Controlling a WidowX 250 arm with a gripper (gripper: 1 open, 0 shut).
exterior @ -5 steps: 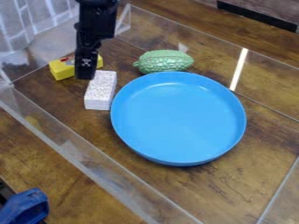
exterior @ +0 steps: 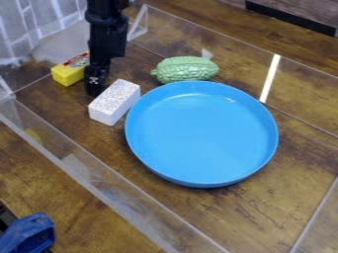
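My black gripper (exterior: 97, 75) reaches down from the top left beside a yellow block (exterior: 65, 73), its tips low at the block's right side and partly over it; the fingers are dark and hard to make out. A white speckled block (exterior: 115, 101) lies just below and right of the gripper. A green bumpy vegetable (exterior: 185, 69) lies to the right.
A large blue plate (exterior: 201, 133) fills the middle right. A blue object (exterior: 24, 234) is at the bottom left corner. The wooden table (exterior: 264, 227) has clear panels along its left and right.
My gripper has moved down to beside the yellow block. The green vegetable and the plate look unchanged in place, but the white block and the yellow block have been turned.
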